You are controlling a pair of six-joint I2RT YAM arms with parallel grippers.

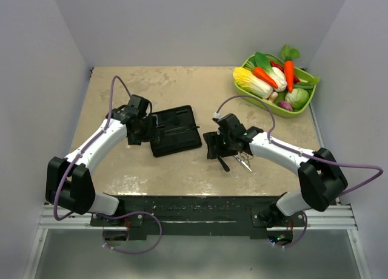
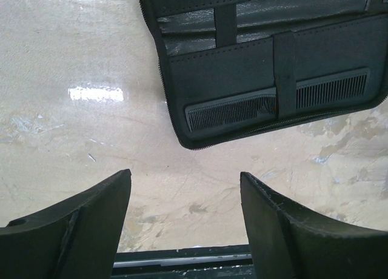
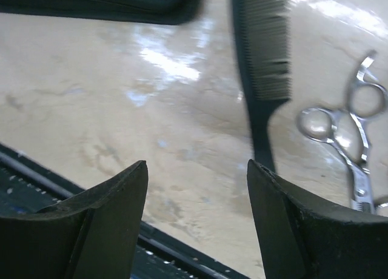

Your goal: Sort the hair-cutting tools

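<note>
A black zip case (image 1: pixel 176 139) lies open left of centre; a comb (image 2: pixel 224 112) sits in its strap pocket in the left wrist view. My left gripper is open above the case's near side, nothing between its fingers. My right gripper is open over a black comb (image 3: pixel 260 60) lying on the table, nothing between its fingers. Silver scissors (image 3: pixel 339 145) lie just right of that comb, partly hidden by my right arm in the top view.
A green basket (image 1: pixel 291 112) of vegetables stands at the back right. The table (image 1: pixel 133 176) is clear at the front left and the back centre.
</note>
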